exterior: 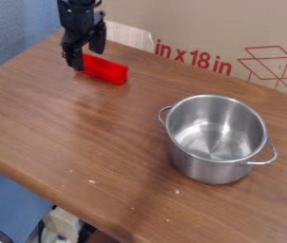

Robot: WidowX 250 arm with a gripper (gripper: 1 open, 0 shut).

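At the back left of the wooden table, my black gripper (84,49) hangs over a red rectangular block (105,69), its fingers spread open above and around the block's left end. The block lies on the table; whether a finger touches it is too small to tell. A steel pot (216,144) with two side handles stands upright at the right, well apart from the block, empty inside.
The wooden table (83,133) is clear in its middle and front left. A cardboard panel (210,43) with red print stands along the back, and a blue surface (7,195) borders the left.
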